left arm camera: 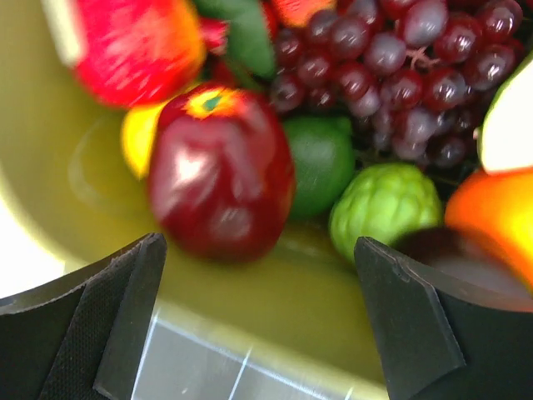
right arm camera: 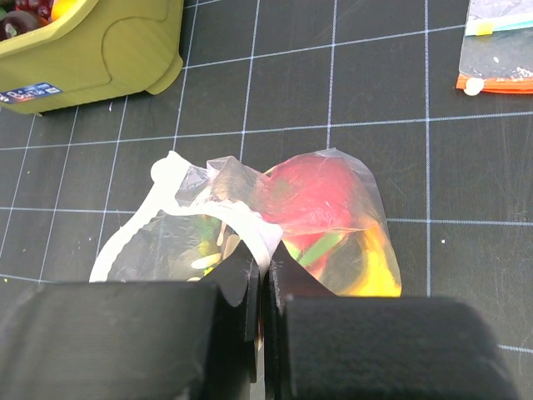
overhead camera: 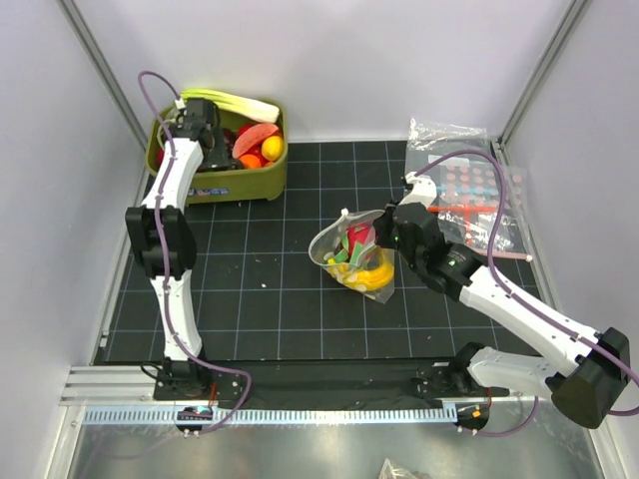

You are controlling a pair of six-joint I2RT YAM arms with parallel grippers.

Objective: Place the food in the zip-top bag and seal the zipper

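The clear zip top bag point(overhead camera: 324, 242) stands on the dark grid mat with its mouth held up. Inside it are a yellow banana-like piece point(overhead camera: 367, 276) and red and green food. My right gripper is shut on the bag's white rim point(right arm camera: 237, 215). Over the green bin point(overhead camera: 240, 183) of food hangs my left gripper, open, pointing down. Beyond its spread fingers, in the left wrist view, lies a dark red round fruit point(left arm camera: 223, 179), with a green bumpy one point(left arm camera: 387, 207) near the right finger. Nothing is between the pads.
Grapes point(left arm camera: 416, 67) and an orange piece point(left arm camera: 500, 208) fill more of the bin, whose wall runs close below the left fingers. Flat, empty printed bags point(overhead camera: 469, 190) lie at the right. Open mat separates bin and held bag.
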